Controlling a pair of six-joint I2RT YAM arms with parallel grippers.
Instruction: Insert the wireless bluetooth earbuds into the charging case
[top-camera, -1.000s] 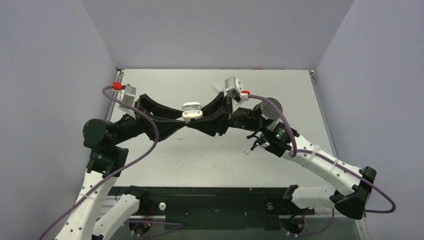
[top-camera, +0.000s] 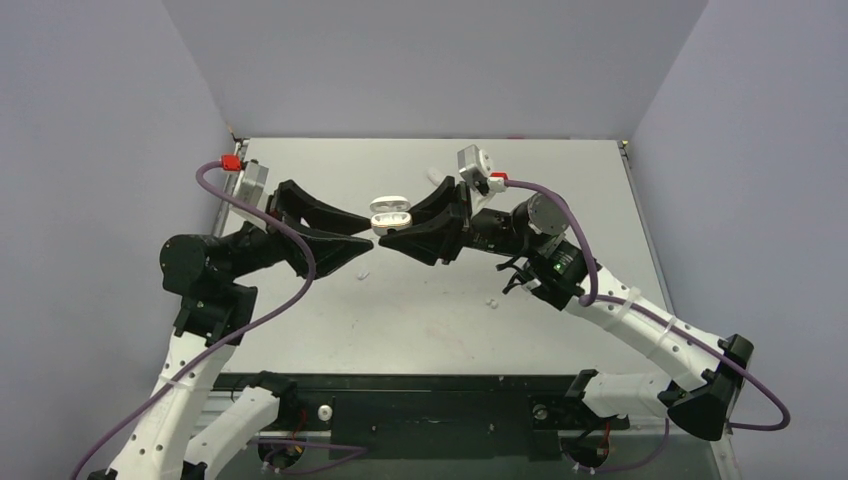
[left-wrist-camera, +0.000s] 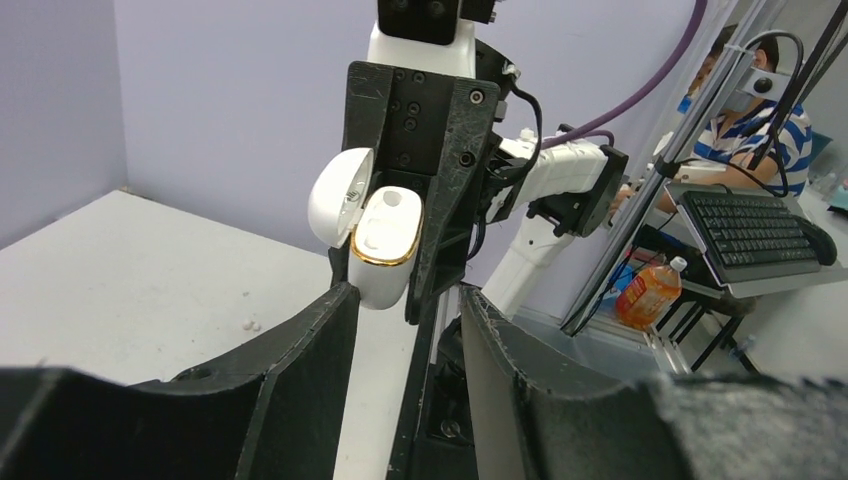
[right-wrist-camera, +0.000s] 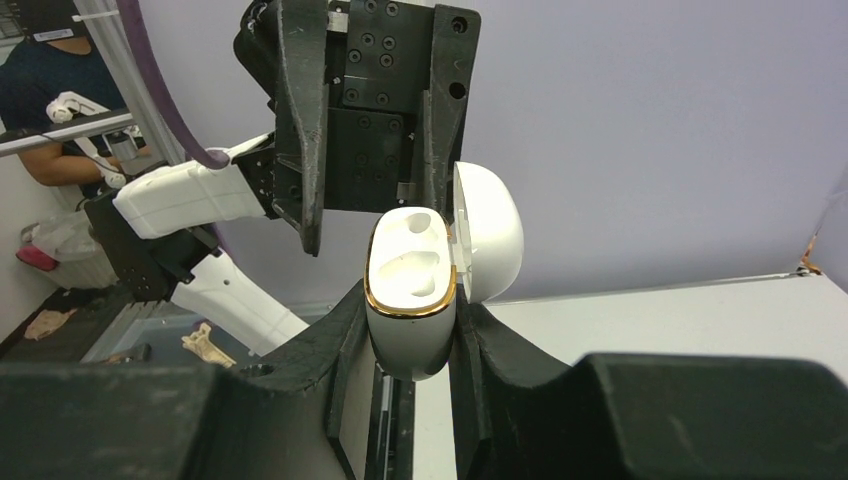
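The white charging case (right-wrist-camera: 410, 255) has a gold rim, and its lid (right-wrist-camera: 488, 232) stands open. In the right wrist view it sits between the fingers of my right gripper, which is shut on it. Hollows in the case show with no earbud in them. Facing it is my left gripper, its fingers apart and empty, with the tips close to the case in the top view. Small white pieces (top-camera: 363, 274) lie on the table below, with another small pair (top-camera: 491, 303) further right; they look like the earbuds but are too small to be sure.
Both grippers are raised above the white table (top-camera: 420, 330), which is mostly bare. A pale object (top-camera: 435, 176) lies towards the back, partly behind the right gripper. Purple cables (top-camera: 300, 245) hang along both arms.
My right gripper and the case have shifted slightly right and towards the back, opening a small gap from the left fingertips. The left arm has moved only a little. Small pieces on the table are unmoved.
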